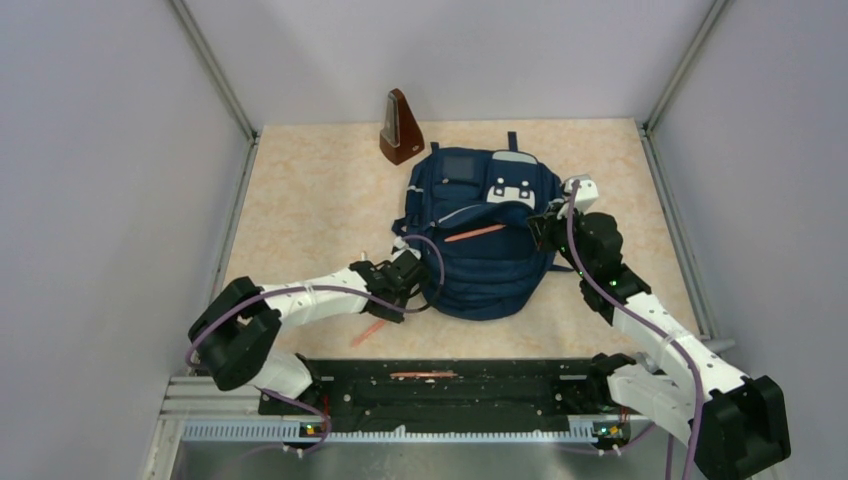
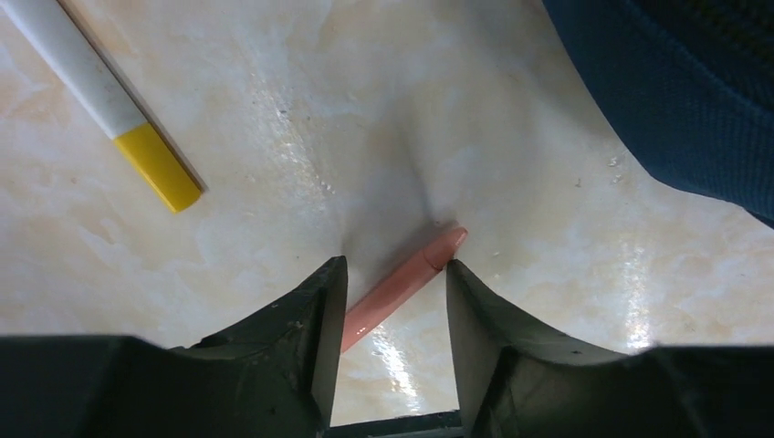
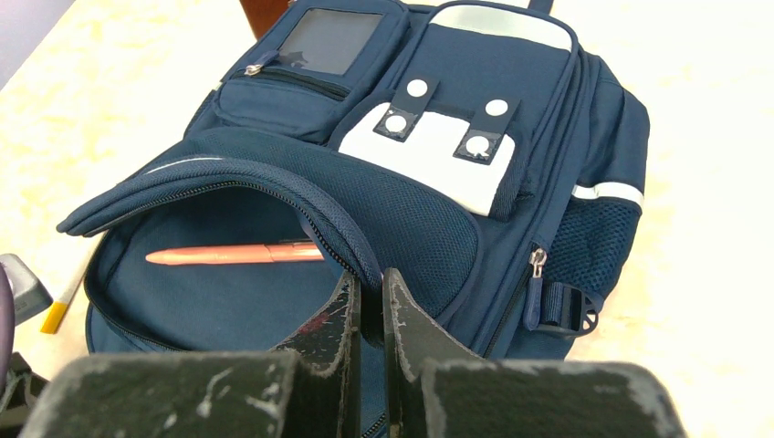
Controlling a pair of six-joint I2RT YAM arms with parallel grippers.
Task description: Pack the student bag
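Observation:
The navy backpack (image 1: 480,280) lies open, an orange pen (image 3: 210,255) inside its front pocket. My right gripper is shut on the zippered flap edge (image 3: 356,237), holding it raised. My left gripper is part open low over a salmon pen (image 2: 394,290) on the table, whose end lies between and just beyond the fingertips. A white marker with a yellow cap (image 2: 155,164) lies to its upper left in the left wrist view.
A brown wooden metronome (image 1: 400,130) stands behind the bag. The table's left back area (image 1: 300,180) is clear. The front table edge is close below the left gripper.

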